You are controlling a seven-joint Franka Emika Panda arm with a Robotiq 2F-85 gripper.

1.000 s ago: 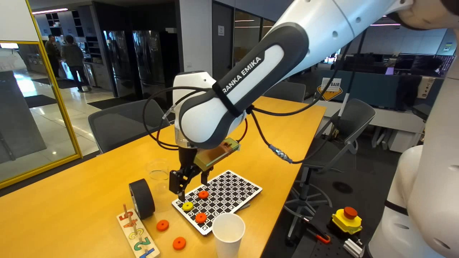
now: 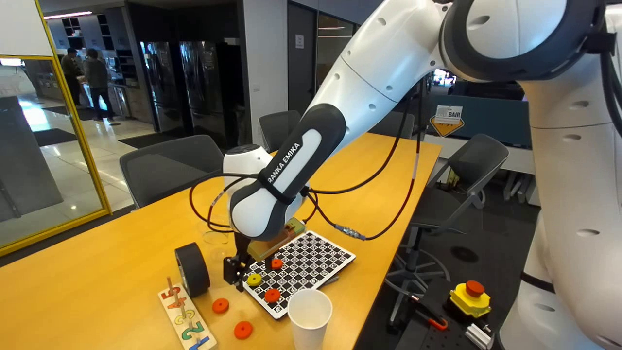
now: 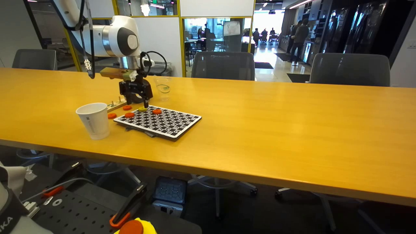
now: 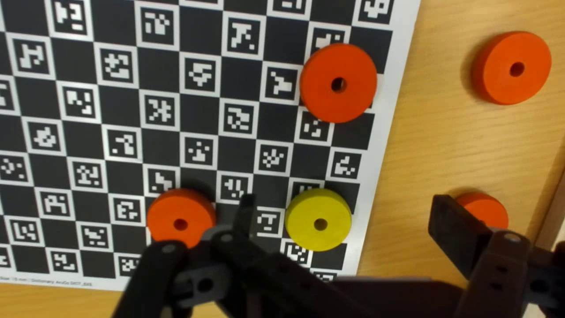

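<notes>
My gripper stands open low over the left corner of the checkered marker board [image 2: 315, 256] in exterior view 1. In the wrist view a yellow ring [image 4: 318, 233] lies on the board between my spread fingers, closer to the left fingertip [image 4: 244, 212], and nothing is gripped. One orange ring [image 4: 180, 230] sits on the board just left of that finger. Another orange ring [image 4: 353, 100] rests at the board's edge. Off the board on the table are two more: one orange ring [image 4: 524, 79] in the clear, one orange ring [image 4: 490, 212] partly hidden behind the right finger.
A wooden number board with pegs [image 2: 187, 321] and a dark wheel-like roll [image 2: 192, 269] stand left of the marker board in exterior view 1. A white cup [image 2: 309, 318] stands at its near side. Beyond my gripper is a clear cup [image 3: 163, 89]. Much of the table is free.
The arm has come down toward the board, and my gripper is now lower, near the yellow ring. Rings, cup and boards lie where they were.
</notes>
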